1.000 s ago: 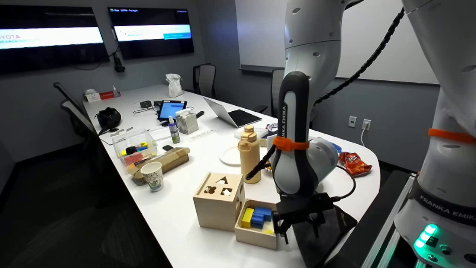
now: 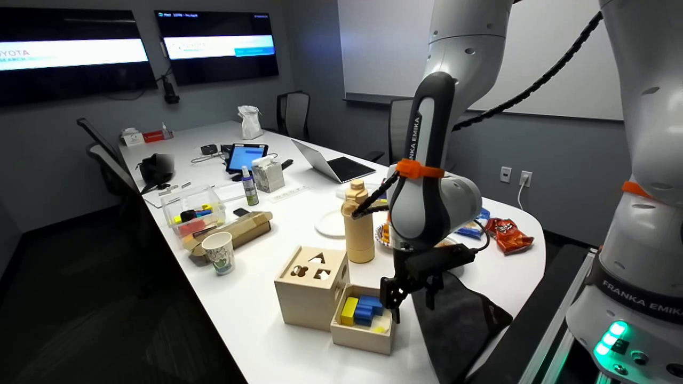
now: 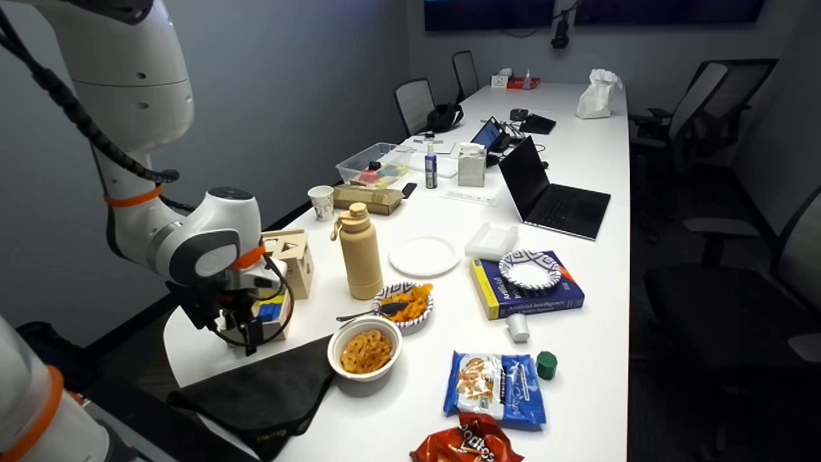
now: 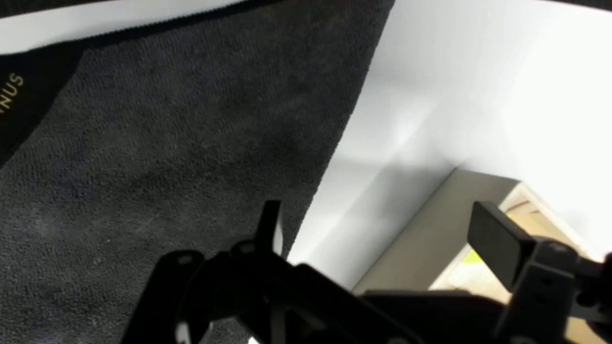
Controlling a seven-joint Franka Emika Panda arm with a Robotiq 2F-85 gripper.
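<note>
My gripper [image 2: 414, 306] is open, with nothing held. It hovers at the right edge of a small wooden tray [image 2: 361, 339]. In the wrist view one finger [image 4: 497, 243] overlaps the tray's opening and the other finger [image 4: 268, 226] stands over the dark cloth, so the tray's near wall [image 4: 439, 232] lies between them. Inside the tray lie a yellow block [image 2: 349, 311] and blue blocks [image 2: 363, 313]. A small light-yellow piece [image 2: 380, 329] shows near its right corner. Left of the tray, a wooden shape-sorter box [image 2: 307, 297] with cut-out holes stands upright against it or very close.
A black cloth [image 3: 254, 393] lies beside the tray. The tan bottle [image 3: 362, 258] stands behind the arm, near bowls of snacks [image 3: 365, 351]. The paper cup [image 2: 219, 253] and cardboard box [image 2: 246, 229] are farther left. Bare table [image 2: 288, 358] lies in front of the sorter.
My gripper has risen and shifted slightly left. The wooden tray and the sorter box have both shifted a little to the left. The blocks remain in the tray.
</note>
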